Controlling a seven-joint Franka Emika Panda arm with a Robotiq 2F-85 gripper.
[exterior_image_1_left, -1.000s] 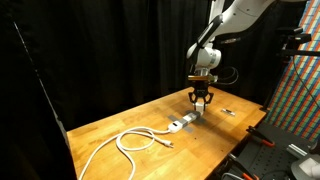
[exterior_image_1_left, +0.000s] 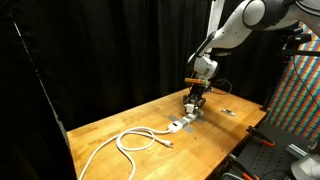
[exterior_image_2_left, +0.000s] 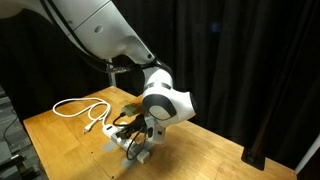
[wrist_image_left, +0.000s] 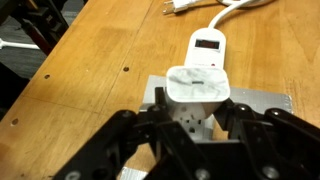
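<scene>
Between the fingers of my gripper is a white plug-like block (wrist_image_left: 197, 84), its pale face turned up toward the camera in the wrist view. Beneath and beyond it lies a white power strip (wrist_image_left: 207, 48) with a small dark display or switch, on grey tape. The held block hides part of the strip, so whether the two touch cannot be told. From exterior view 1, the gripper (exterior_image_1_left: 193, 101) is low over the strip's right end, holding the block (exterior_image_1_left: 190, 109) upright. The arm largely covers the block in exterior view 2.
A white cord (exterior_image_1_left: 122, 139) curls from the strip across the left of the wooden table (exterior_image_1_left: 110, 125), ending in a plug (exterior_image_1_left: 165, 143). Small items (exterior_image_1_left: 228, 112) lie right of the gripper. The table's front middle is clear. Black curtains hang behind.
My gripper has moved left and down with the white block held in it, coming closer over the power strip. The strip and cord have stayed put.
</scene>
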